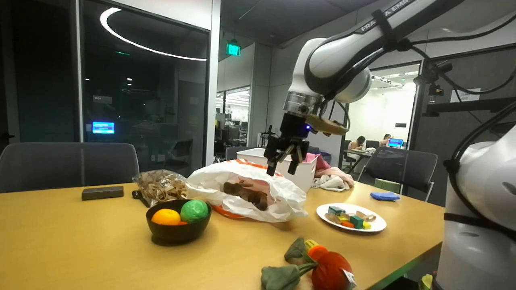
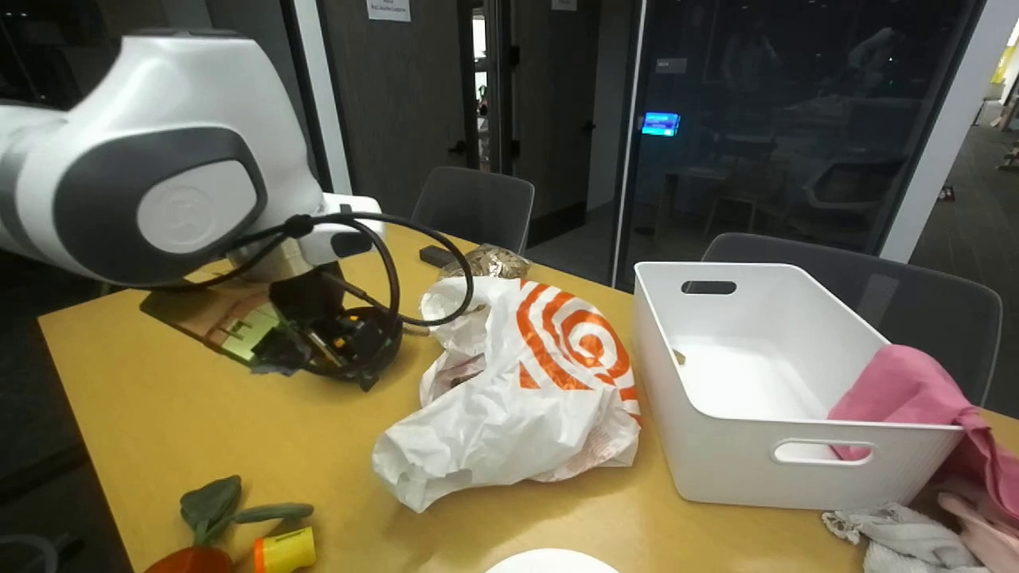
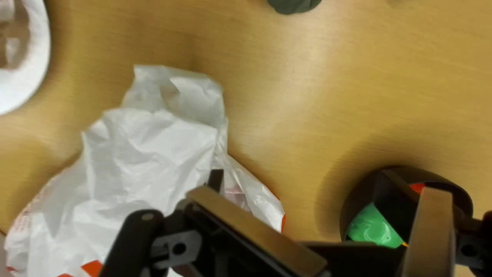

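Observation:
My gripper (image 1: 281, 169) hangs open above the plastic bag, its two fingers apart and nothing between them in exterior view 1. The white plastic bag (image 2: 497, 430) with orange markings lies crumpled on the table. Its mouth faces exterior view 1, where something brown (image 1: 247, 194) shows inside. Seen from the wrist, the bag (image 3: 143, 152) spreads below and left of the spread fingers. A dark bowl (image 1: 179, 233) holds an orange fruit (image 1: 165, 217) and a green ball (image 1: 194, 210); in the wrist view the bowl (image 3: 353, 198) is partly hidden by one finger.
Right of the bag stands a white plate (image 1: 325, 211) with several small blocks. Red and green plush vegetables (image 1: 332, 270) lie near the front edge. A white bin (image 2: 812, 468) with pink cloth (image 2: 898, 382) stands beside the bag. A clear bag of brown bands (image 1: 162, 188) sits behind the bowl.

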